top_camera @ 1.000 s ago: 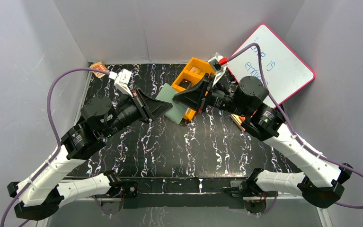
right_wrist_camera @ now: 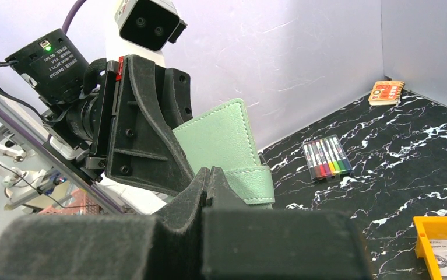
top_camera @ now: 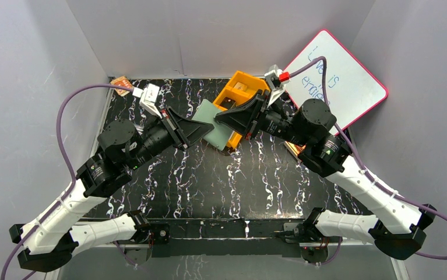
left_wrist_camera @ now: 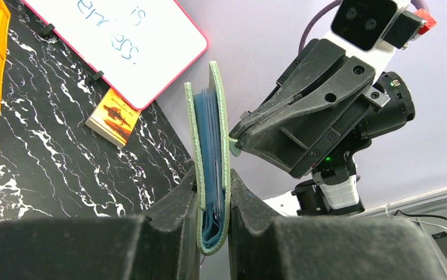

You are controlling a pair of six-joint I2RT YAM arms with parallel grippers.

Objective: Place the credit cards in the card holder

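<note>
My left gripper is shut on the pale green card holder [top_camera: 216, 142], gripping its lower part. In the left wrist view the holder stands on edge, with blue translucent sleeves [left_wrist_camera: 210, 169] between its two stitched covers. At the holder's right side is my right gripper, shut, its tips by a small green strap end [left_wrist_camera: 234, 147]. Whether the strap is pinched between those tips, I cannot tell. The strap's band [right_wrist_camera: 250, 184] crosses the cover in the right wrist view. No separate credit card can be made out.
Behind the holder lies a yellow bin [top_camera: 241, 81] with compartments. A whiteboard [top_camera: 337, 76] leans at the back right, a small box [left_wrist_camera: 113, 118] near it. A marker pack [right_wrist_camera: 327, 157] and an orange notebook [right_wrist_camera: 386, 92] lie left. The front table is clear.
The right wrist has tilted and shifted slightly rightward and forward, while its fingertips stay by the holder. The left arm and the holder are nearly still.
</note>
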